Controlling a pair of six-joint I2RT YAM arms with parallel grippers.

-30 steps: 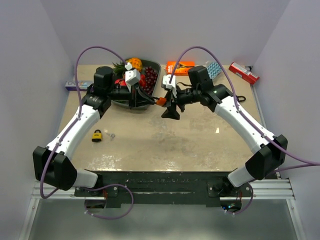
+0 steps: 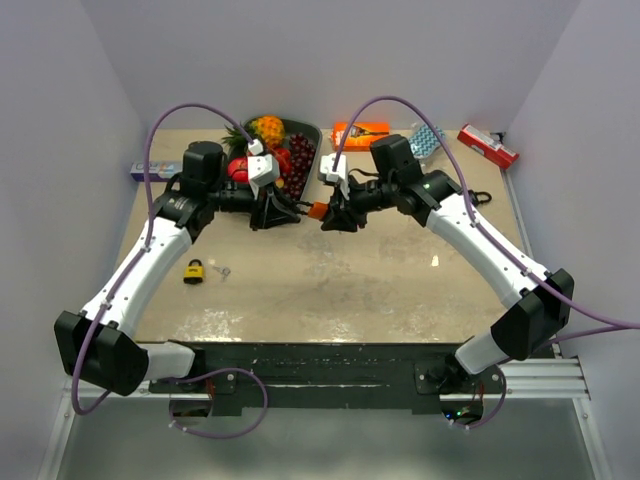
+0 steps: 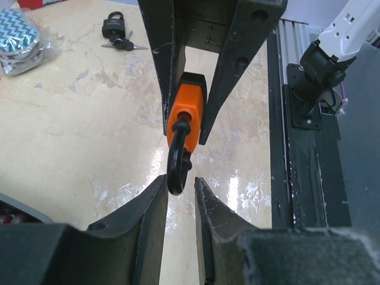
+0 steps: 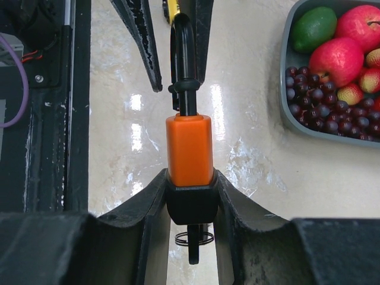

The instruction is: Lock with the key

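My right gripper is shut on an orange-and-black padlock (image 4: 189, 148), held at mid-table with its long black shackle pointing at my left gripper. My left gripper stands open, its fingertips close by the shackle's end; whether they touch is unclear. A yellow padlock (image 2: 194, 272) with a small key (image 2: 222, 271) beside it lies on the left of the table. A black padlock with keys (image 3: 117, 29) lies on the right side of the table.
A grey basket (image 2: 310, 135) of fruit sits at the back left. An orange box (image 2: 360, 134), a bagged item (image 2: 425, 138) and a red box (image 2: 488, 147) line the back. The front middle of the table (image 2: 320, 300) is clear.
Both grippers, with the orange padlock, have shifted slightly toward the front and left in the top view. The left arm has moved more than the right.
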